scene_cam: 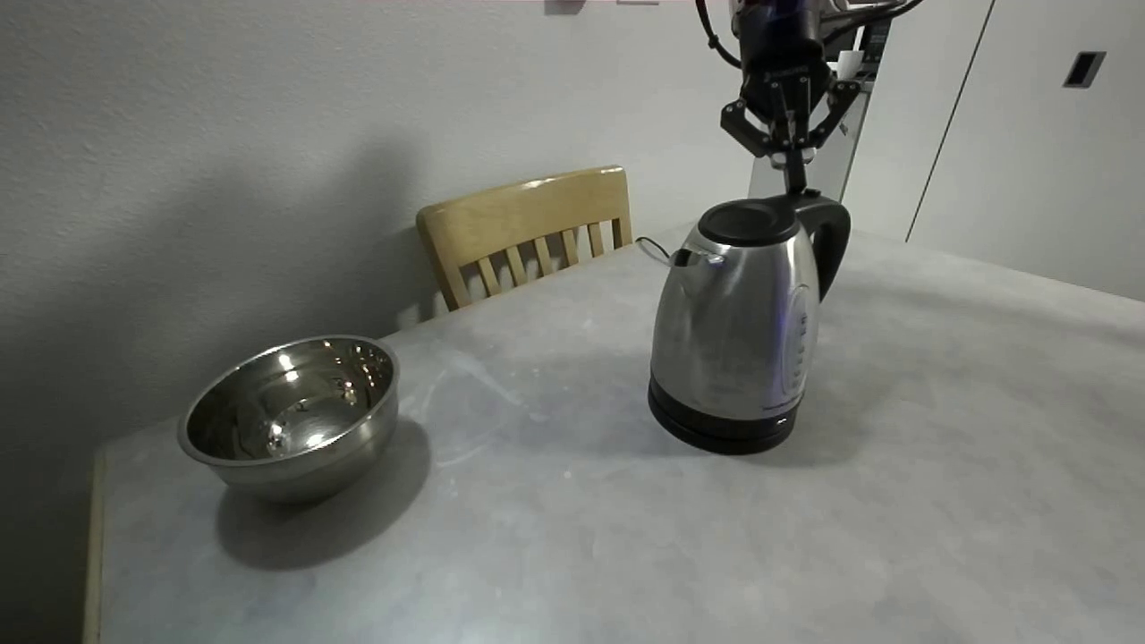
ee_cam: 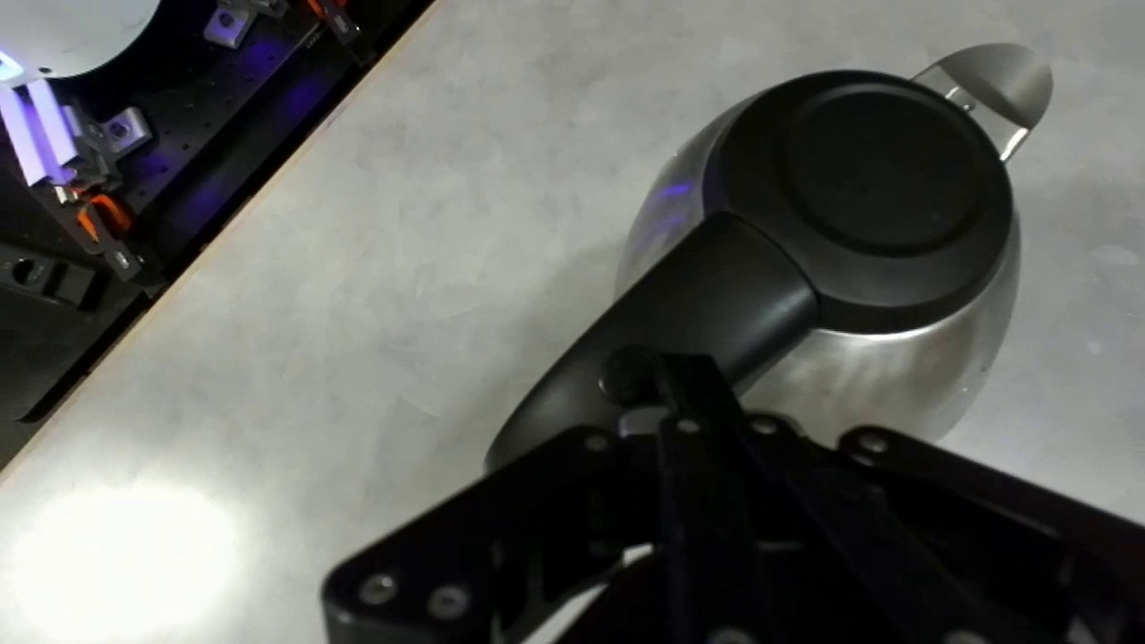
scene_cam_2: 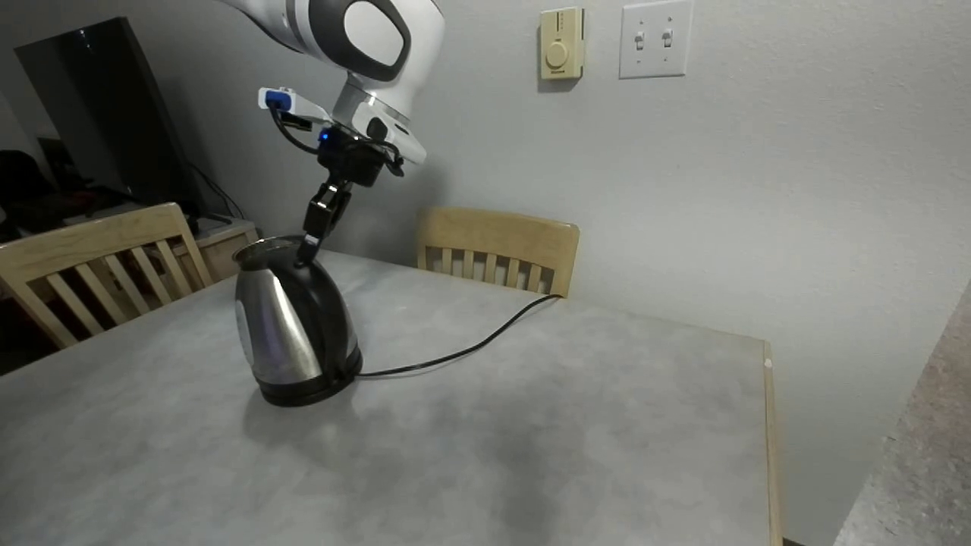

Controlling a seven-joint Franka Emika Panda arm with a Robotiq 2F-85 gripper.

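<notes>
A steel electric kettle (scene_cam: 735, 333) with a black base stands upright on the grey table. Its black lid (ee_cam: 896, 172) lies closed, and the spout points away from the handle. On top of the black handle (ee_cam: 687, 311) is a small round button (ee_cam: 628, 374). My gripper (scene_cam: 794, 175) is shut, pointing down at the handle's top, with nothing showing between its fingers. In the wrist view the fingertips (ee_cam: 698, 377) overlap the handle right beside the button; whether they touch it I cannot tell.
An empty steel bowl (scene_cam: 295, 419) sits at the table's far left in exterior view 1. A black cord (scene_cam_2: 464, 350) runs from the kettle's base to the table edge by a wooden chair (scene_cam_2: 498, 238). Wide bare tabletop surrounds the kettle.
</notes>
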